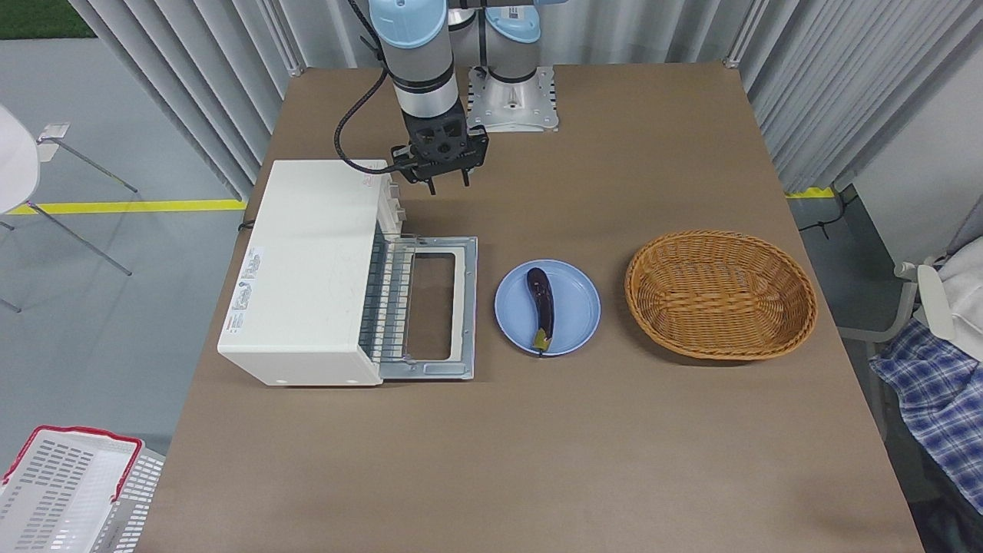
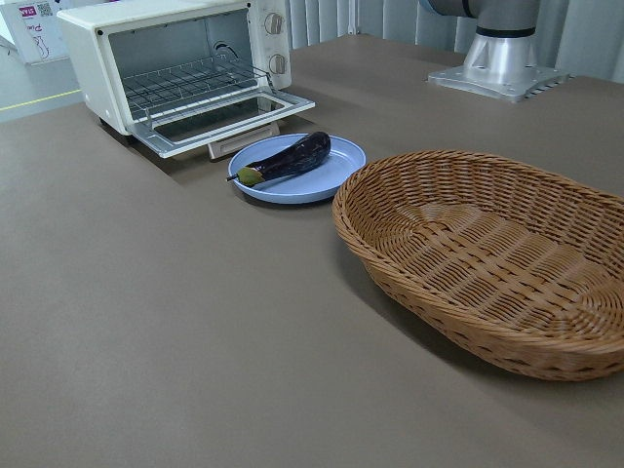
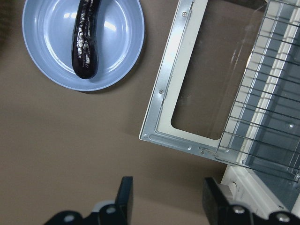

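Observation:
An eggplant [image 1: 541,304] lies on a blue plate [image 1: 577,309], right of a white toaster oven [image 1: 295,267] whose door [image 1: 465,313] is folded down open, with the wire rack visible. The same eggplant [image 2: 292,159] appears in the left view. My gripper [image 1: 449,184] hangs above the table beside the oven's control end; in the wrist view my gripper stands open with nothing between its fingers, the eggplant [image 3: 85,42] and plate [image 3: 47,51] ahead of it.
A wicker basket [image 1: 719,295] stands empty to the right of the plate. The front of the table [image 1: 571,461] is clear. The robot's base [image 1: 511,110] is at the back edge.

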